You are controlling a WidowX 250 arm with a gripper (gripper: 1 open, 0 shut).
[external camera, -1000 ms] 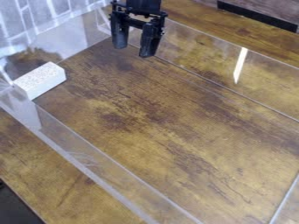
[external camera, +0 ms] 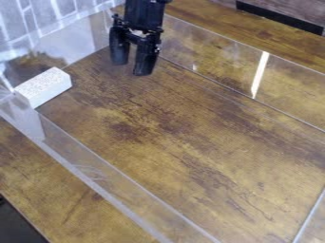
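Note:
The black gripper hangs at the top centre of the camera view, over the back left part of a clear-walled enclosure on a wood-grain surface. Its two fingers stand apart with nothing visible between them. A white speckled block lies at the left, against or close beside the clear left wall, some way to the left of and nearer than the gripper.
Clear walls border the work area on the left, back and right. The middle of the wooden floor is bare. A white pale fabric or curtain is behind at the upper left.
The gripper has moved left and somewhat down, toward the side where the white block lies. The block has stayed in place.

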